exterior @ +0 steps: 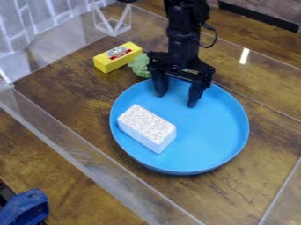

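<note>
My black gripper (180,86) is low over the back part of a large blue plate (209,139), its fingers down at the plate. Its two fingers are apart, with a gap between them. A white speckled block (147,127) lies on the front left of the plate, apart from the gripper.
Behind the plate at left are a yellow box (115,57) and a green object (139,67), partly hidden by the gripper. A blue item (24,207) sits at the bottom left corner. Bare wooden table surrounds the plate.
</note>
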